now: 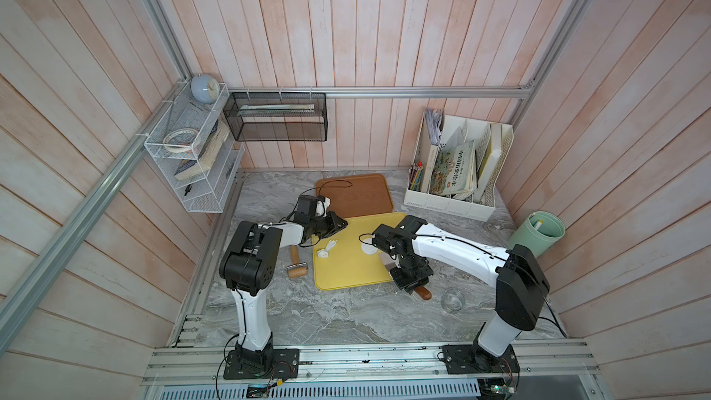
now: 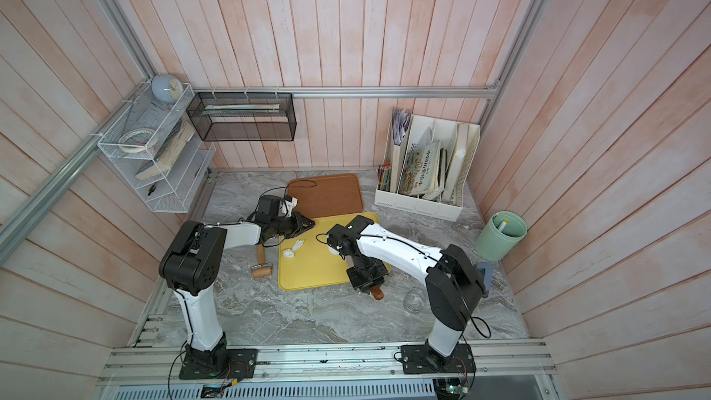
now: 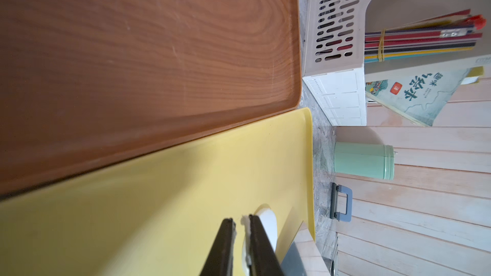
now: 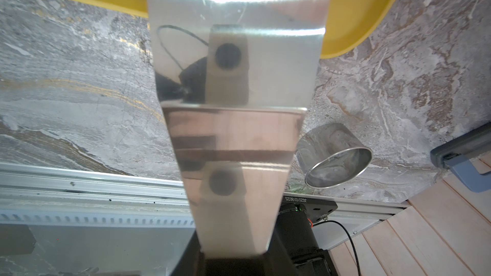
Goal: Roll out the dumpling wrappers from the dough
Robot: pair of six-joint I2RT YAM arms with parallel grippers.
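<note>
My right gripper [image 1: 411,280] is shut on the brown-handled metal scraper [image 4: 230,138], whose broad shiny blade fills the middle of the right wrist view. The scraper's handle end [image 1: 422,292] sticks out below that gripper. Over the far left of the yellow tray [image 1: 348,274] hangs my left gripper, its fingers a little apart, nothing held between them; white residue shows on one fingertip. A dough strip [image 1: 331,244] and a small dough lump [image 1: 323,254] lie at the tray's left. Nearer the middle is a white round piece [image 1: 369,245], partly hidden by the right arm.
A wooden roller [image 1: 297,271] lies left of the yellow tray. Behind is a brown tray [image 1: 355,196]. At the right stand a metal ring cutter [image 4: 335,156], a white file box [image 1: 451,203] and a green bin [image 1: 537,233]. The counter in front is clear.
</note>
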